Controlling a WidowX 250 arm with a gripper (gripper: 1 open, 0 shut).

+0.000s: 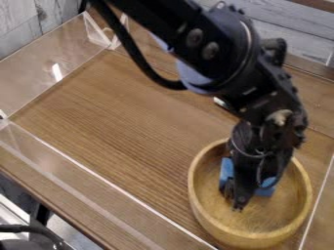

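Note:
A round tan wooden bowl (pixel 248 226) sits at the lower right. My black gripper (pixel 241 186) reaches down into it, shut on a blue object (pixel 265 184) inside the bowl. The gripper's body hides much of that object, so its shape is unclear.
The wooden tabletop (pixel 111 127) is clear to the left, bordered by transparent side walls. A small white and black item behind the arm is partly hidden. Dark cables lie at the bottom left.

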